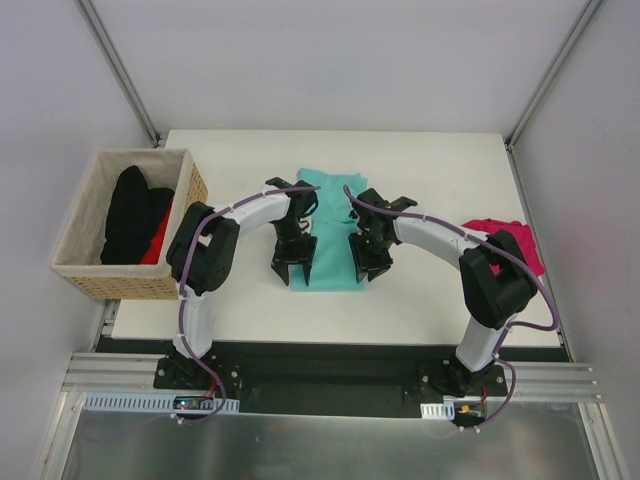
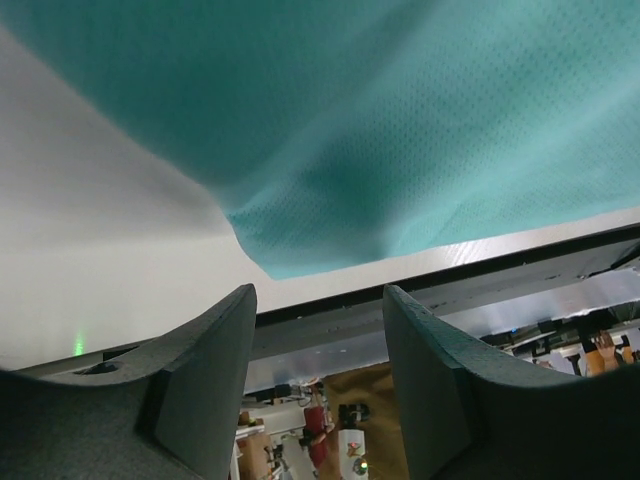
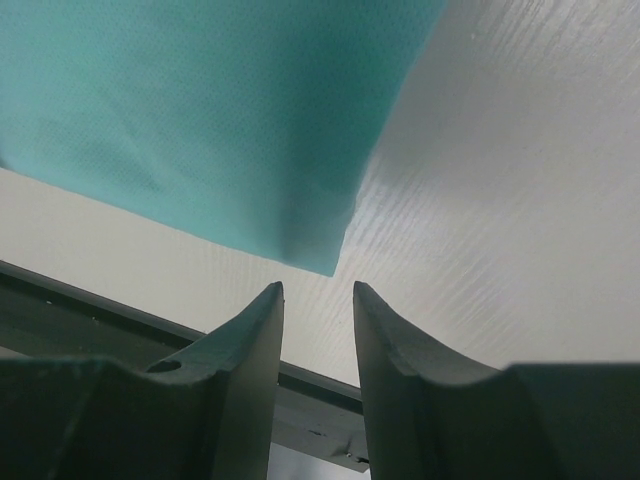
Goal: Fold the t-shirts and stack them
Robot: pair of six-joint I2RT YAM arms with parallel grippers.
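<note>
A teal t-shirt [image 1: 335, 262] lies in a long, narrow strip down the middle of the table, its sides seemingly folded in. At its near left corner, my left gripper [image 1: 295, 282] hovers; in the left wrist view the fingers [image 2: 228, 335] are apart, with the shirt's corner [image 2: 285, 255] just beyond them and nothing held. My right gripper [image 1: 369, 276] is over the near right corner. Its fingers [image 3: 262, 325] stand a smaller gap apart, short of the shirt's corner [image 3: 322, 258], and no cloth is between them.
A wicker box [image 1: 128, 284] at the left holds black and red cloth. A crimson folded shirt [image 1: 510, 234] lies at the right edge, partly behind the right arm. Bare white table [image 1: 240, 315] runs along the front.
</note>
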